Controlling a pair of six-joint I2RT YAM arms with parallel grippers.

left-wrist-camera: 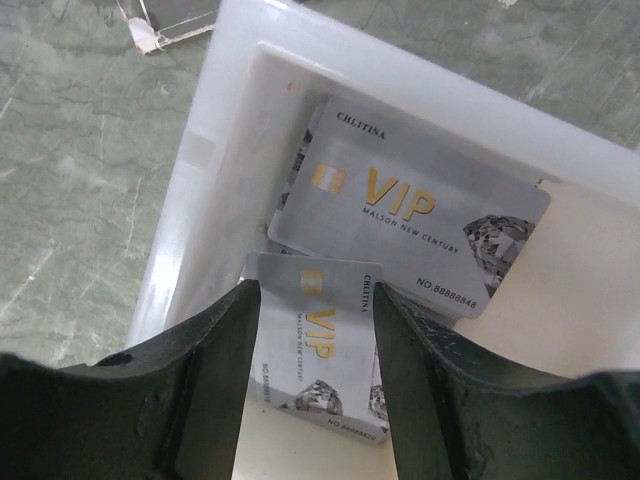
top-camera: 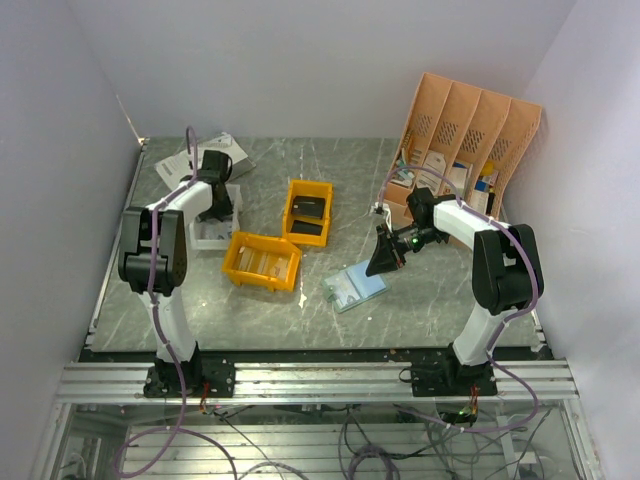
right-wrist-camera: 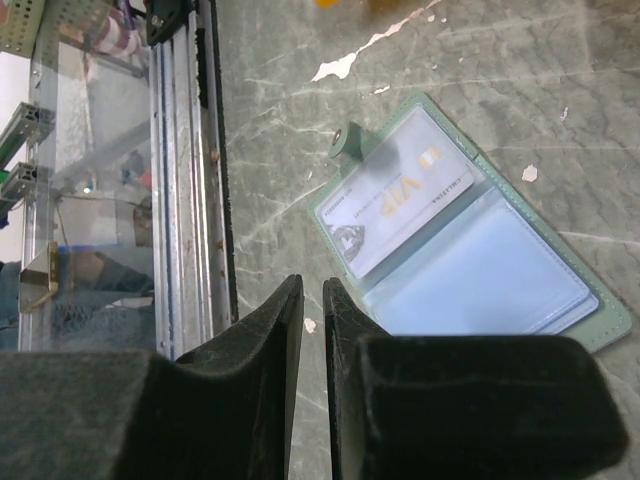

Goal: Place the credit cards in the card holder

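In the left wrist view, a silver VIP card (left-wrist-camera: 318, 345) lies between and partly beneath the fingertips of my left gripper, whose fingers are part open. I cannot tell whether both fingers touch its edges. Another silver VIP card (left-wrist-camera: 410, 200) lies flat beside it in the white bin (left-wrist-camera: 175, 240). The card holder (right-wrist-camera: 465, 255), green-edged with clear pockets, lies open on the table; one pocket holds a VIP card (right-wrist-camera: 400, 190). My right gripper stays near the holder, shut, with nothing showing between its fingers.
Two yellow bins (top-camera: 262, 262) (top-camera: 307, 212) stand between the arms, the far one with black items. A tan divided rack (top-camera: 470, 130) fills the back right. Behind the white bin sits a grey-white box (top-camera: 235, 150). The front middle table is clear around the holder.
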